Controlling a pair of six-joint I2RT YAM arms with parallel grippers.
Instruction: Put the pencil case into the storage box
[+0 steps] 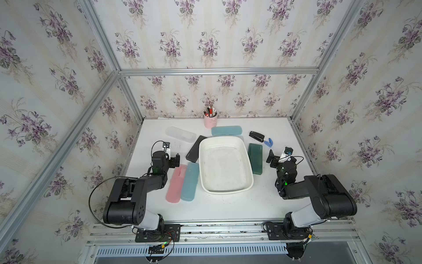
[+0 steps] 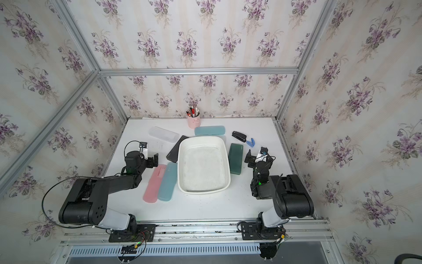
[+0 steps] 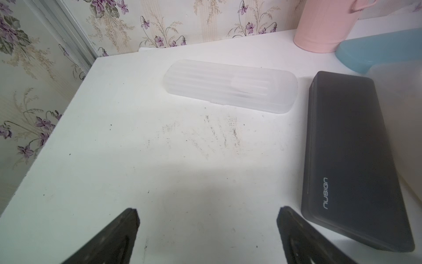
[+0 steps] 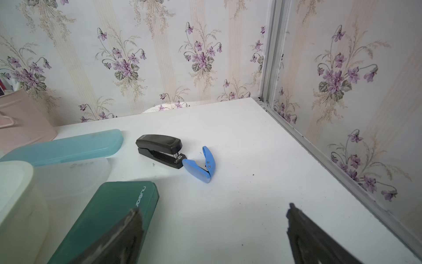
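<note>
The white storage box [image 1: 226,192] stands empty in the middle of the table. Pencil cases lie around it: a pink case [image 1: 176,184] and a blue case [image 1: 190,182] on its left, a black case [image 3: 351,149] at its back left, a clear case [image 3: 233,85] farther back, a green case [image 4: 112,206] on its right, and another blue case [image 1: 226,130] behind it. My left gripper is open over bare table, left of the black case. On the other side, my right gripper is open with nothing between its fingers, right of the green case.
A black stapler [image 4: 160,147] and a blue staple remover [image 4: 203,167] lie at the back right. Behind the box stands a pink pen cup [image 1: 210,121]. Part of another clear case [image 4: 72,176] shows behind the box. The table's front strip is clear.
</note>
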